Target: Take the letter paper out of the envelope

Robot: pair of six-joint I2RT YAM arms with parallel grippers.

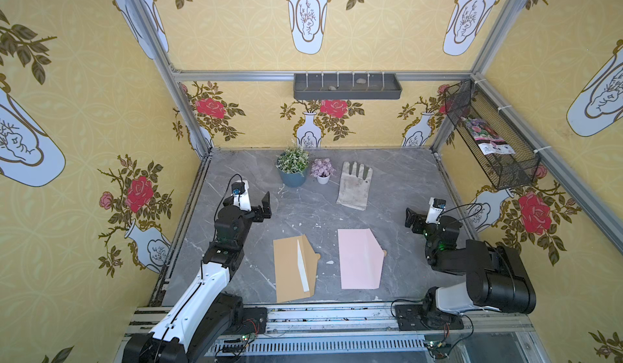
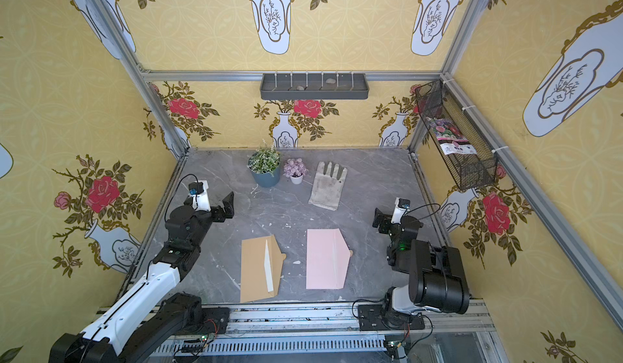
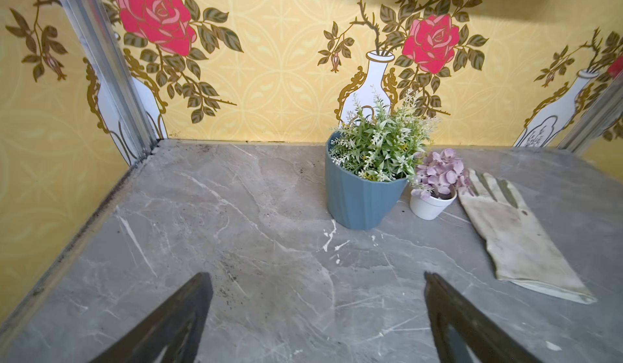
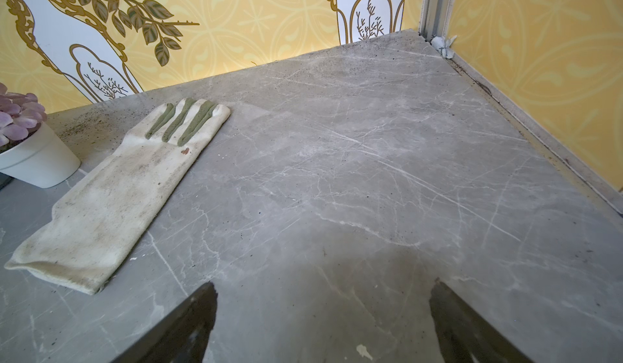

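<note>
Near the table's front edge lies a brown envelope [image 1: 286, 269] with its flap spread to the right. A narrow white strip of letter paper [image 1: 302, 267] shows at its opening; the rest is hidden. To its right lies a pink envelope [image 1: 358, 259], flap also pointing right, with no paper clearly visible in it. Above the table, back and left of the brown envelope, my left gripper is open and empty. My right gripper is open too, over bare table at the right, well clear of both envelopes.
Toward the back stand a blue-potted plant [image 1: 293, 177] and a small white pot of purple flowers [image 1: 322, 172]. A work glove [image 1: 355, 187] lies beside them. A wire basket [image 1: 496, 142] hangs on the right wall. Bare table separates the glove from the envelopes.
</note>
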